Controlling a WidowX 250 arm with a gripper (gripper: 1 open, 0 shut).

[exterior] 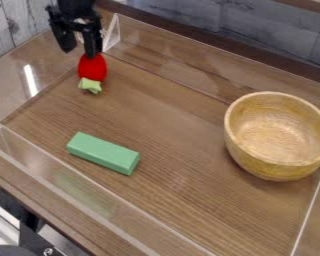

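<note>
My gripper (pixel 77 38) is at the upper left, a dark shape at the top edge of the table, just above a red object (pixel 93 66). A small light-green piece (pixel 89 86) lies at the lower end of the red object. Whether the fingers are open or shut is too small to tell.
A long green block (pixel 103 152) lies in the lower left of the table. A large tan bowl (pixel 276 135) sits on the right. The wooden table (pixel 190 200) is otherwise clear in the middle and foreground.
</note>
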